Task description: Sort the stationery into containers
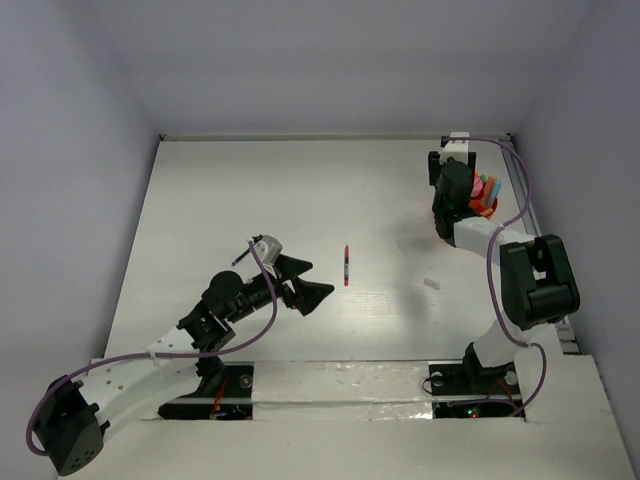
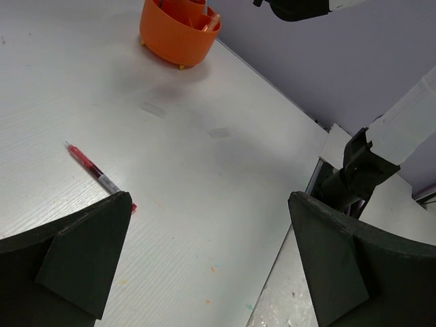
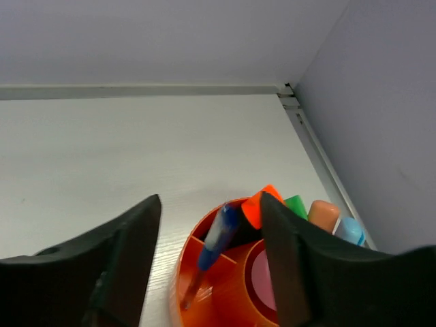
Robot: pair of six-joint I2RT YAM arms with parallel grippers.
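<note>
A red pen (image 1: 346,266) with a dark and pale end lies on the white table; the same red pen (image 2: 88,163) shows in the left wrist view. Beside it my left gripper (image 1: 322,278) is open and empty. The orange organizer (image 1: 487,208) stands at the far right, partly hidden by my right arm. Over it, my right gripper has its fingers apart. A blurred blue pen (image 3: 218,235) is falling loose by the organizer, seen between those fingers with gaps at its sides. A dark slim pen (image 1: 241,257) lies behind the left gripper's body.
Inside the organizer are a brown-orange item (image 3: 323,215), a light blue item (image 3: 350,230) and a green one (image 3: 296,206). The right wall (image 3: 381,136) is close to it. Small pale tape marks (image 2: 219,133) dot the table. The table's back and far left are clear.
</note>
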